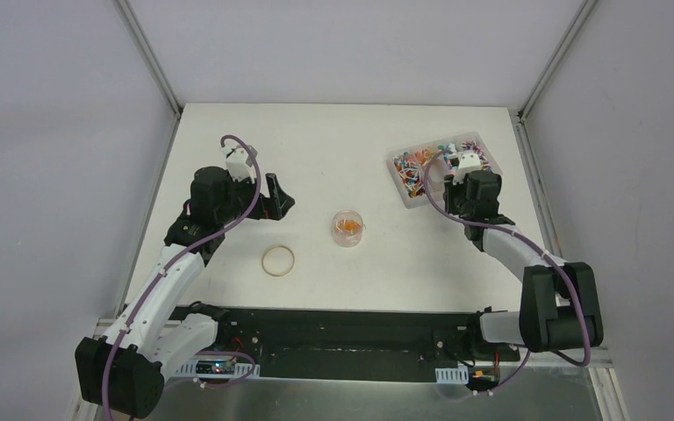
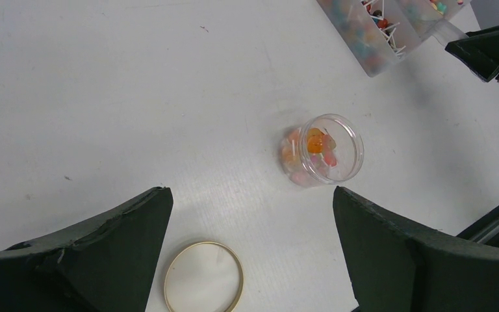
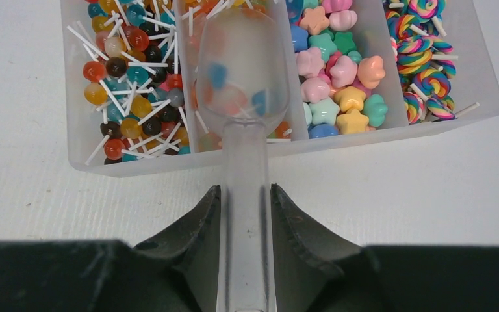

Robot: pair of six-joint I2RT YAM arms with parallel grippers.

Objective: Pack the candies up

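Note:
In the right wrist view my right gripper is shut on the handle of a clear scoop (image 3: pixel 243 71). The scoop's bowl lies over a compartment of the candy box (image 3: pixel 169 166), and blurred candies show through it; whether any are inside it I cannot tell. A clear jar (image 2: pixel 347 172) stands at mid-table with orange and pink candies (image 2: pixel 321 144) at its bottom. My left gripper is open and empty, left of the jar in the top view. A thin gold ring-shaped lid (image 1: pixel 278 260) lies flat on the table, below and left of the jar.
Other compartments hold ball lollipops (image 3: pixel 149 84), pastel star-shaped candies (image 3: pixel 338 71) and swirl lollipops (image 3: pixel 425 62). Bare white table (image 1: pixel 333 149) stretches between the left arm and the box. The box sits near the table's right edge.

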